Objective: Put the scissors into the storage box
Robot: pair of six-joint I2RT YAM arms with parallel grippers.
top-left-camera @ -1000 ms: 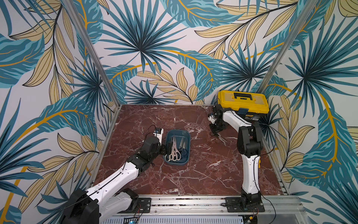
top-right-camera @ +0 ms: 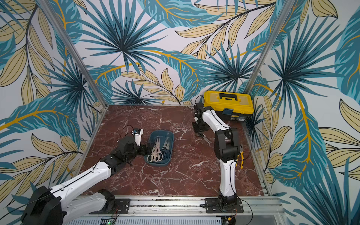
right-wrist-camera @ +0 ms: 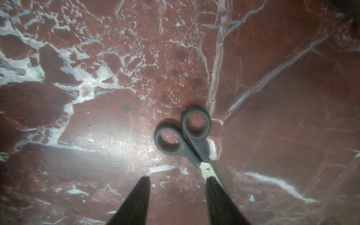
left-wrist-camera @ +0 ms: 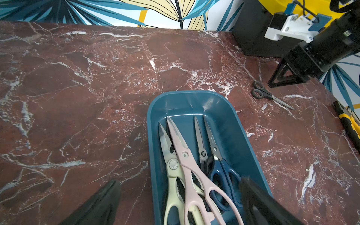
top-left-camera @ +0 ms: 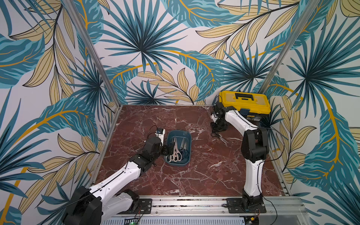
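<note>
Black-handled scissors (right-wrist-camera: 170, 148) lie on the marble table right of a blue storage box (left-wrist-camera: 241, 138) that holds several scissors, among them pink (left-wrist-camera: 185, 161) and cream (left-wrist-camera: 172, 176) ones. My right gripper is open above the black scissors, with their handles beyond its fingertips in the right wrist view and nothing in its grasp. My left gripper is open at the box's left side, nothing held between its fingers.
A yellow toolbox (top-right-camera: 228, 99) stands at the back right. A yellow and black tool (left-wrist-camera: 346, 123) lies near the right edge. The table's left and front middle are clear.
The right gripper and arm have shifted slightly since about a second ago. The left arm has barely moved.
</note>
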